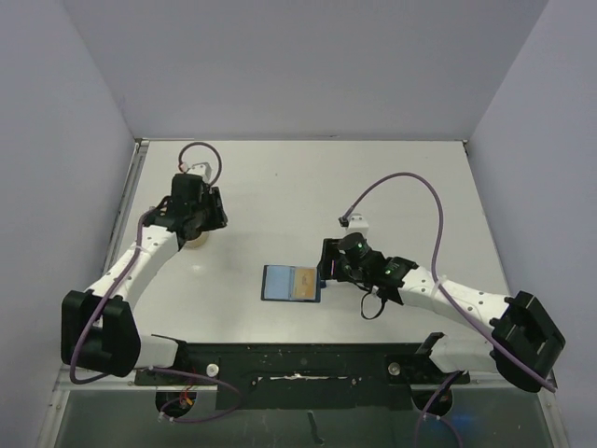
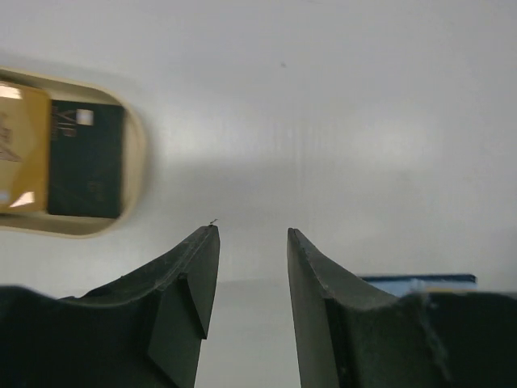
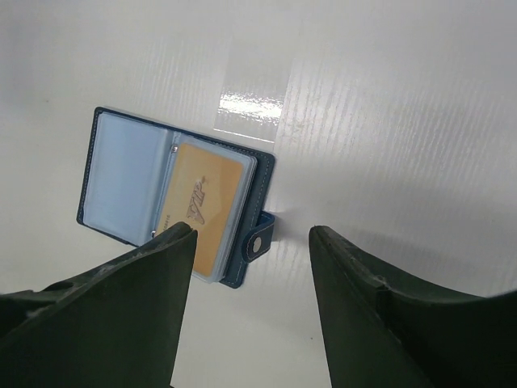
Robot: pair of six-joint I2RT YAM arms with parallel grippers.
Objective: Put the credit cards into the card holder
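Observation:
The blue card holder (image 1: 277,283) lies spread flat near the front middle of the table, a gold card (image 3: 204,202) in its right-hand sleeve. The left sleeve (image 3: 123,174) shows pale blue with no card visible. At its right side is my right gripper, open and empty above the table beside the card holder's strap. My left gripper is open too, nothing between its fingers, high over the left side. In the left wrist view, a gold card (image 2: 23,153) and a dark card (image 2: 86,159) lie in a cream tray (image 2: 134,166).
From the top, my left arm hides nearly all of the tray. The back and right of the white table (image 1: 317,177) are clear. Walls stand at both sides and the back.

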